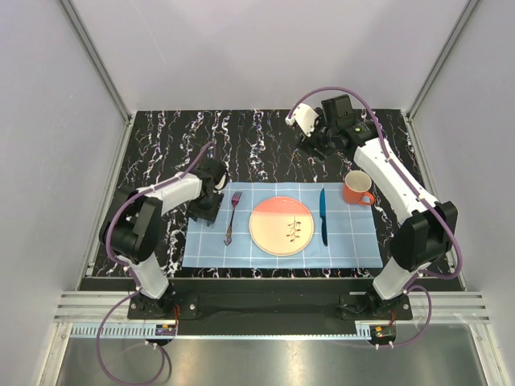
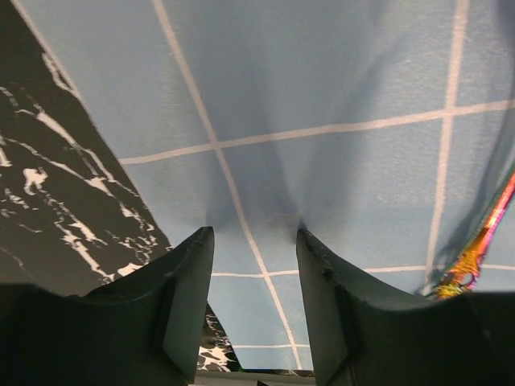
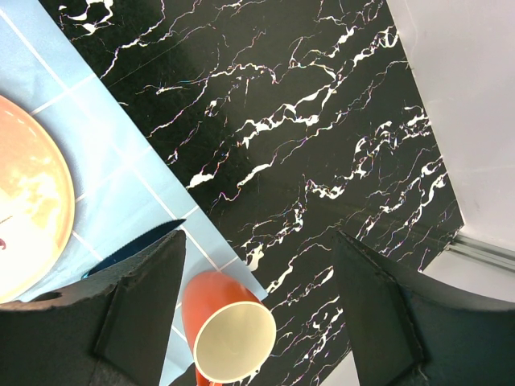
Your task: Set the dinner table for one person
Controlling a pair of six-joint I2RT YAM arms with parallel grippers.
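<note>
On the blue placemat (image 1: 209, 249) lies an orange-pink plate (image 1: 282, 226) with a leaf print. The fork (image 1: 232, 217) is left of the plate, and the blue knife (image 1: 323, 217) right of it. An orange mug (image 1: 356, 187) stands upright at the mat's upper right, its cream inside showing in the right wrist view. My left gripper is open over the mat's left part, nothing between its fingers; the fork's handle (image 2: 480, 237) shows at its right. Empty and parted, my right gripper hangs above the dark tabletop behind the mat.
The black marbled tabletop (image 1: 257, 145) is bare behind the mat and along its left. Pale walls (image 1: 463, 121) close in the sides and back.
</note>
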